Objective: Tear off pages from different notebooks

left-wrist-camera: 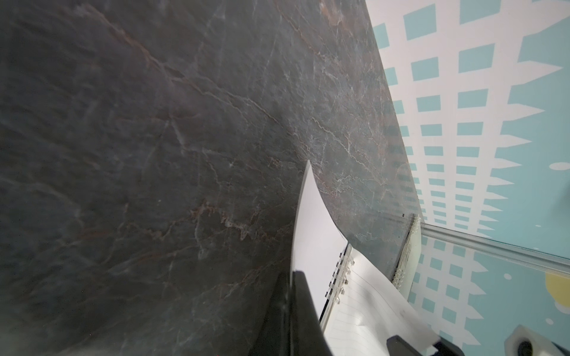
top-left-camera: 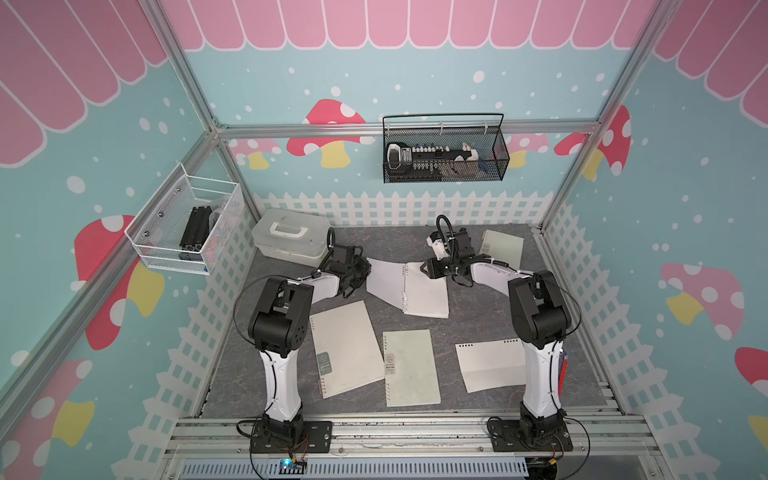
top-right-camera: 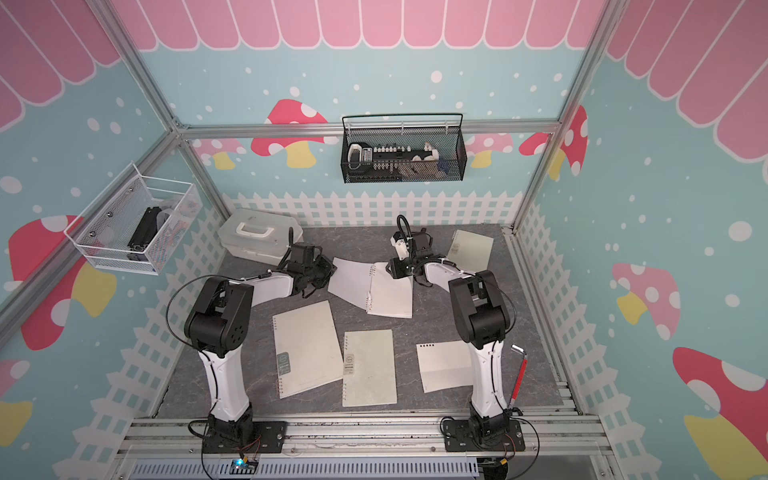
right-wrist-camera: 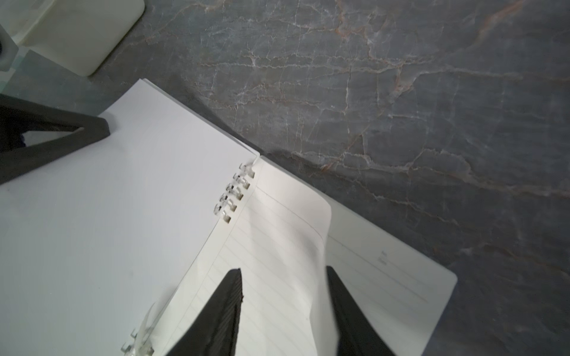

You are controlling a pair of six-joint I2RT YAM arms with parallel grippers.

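Note:
An open spiral notebook [top-left-camera: 426, 296] lies at the back middle of the table, its turned-over white cover [left-wrist-camera: 317, 234] raised on the left side. My left gripper is shut on that cover's edge, which runs between its fingers in the left wrist view. Over the ruled pages, my right gripper is open. A curled page [right-wrist-camera: 291, 207] rises from the notebook, its bent edge close to the right-hand finger [right-wrist-camera: 350, 308]. The rings [right-wrist-camera: 234, 192] show along the spine, with a torn-looking strip at the near rings [right-wrist-camera: 139, 341].
Two closed notebooks lie in front, a large white one [top-left-camera: 348, 344] and a pale green one [top-left-camera: 414, 372]. A loose punched sheet [top-left-camera: 489, 364] lies front right; another green notebook [top-left-camera: 502, 248] is back right. A lidded box [top-left-camera: 292, 240] stands back left.

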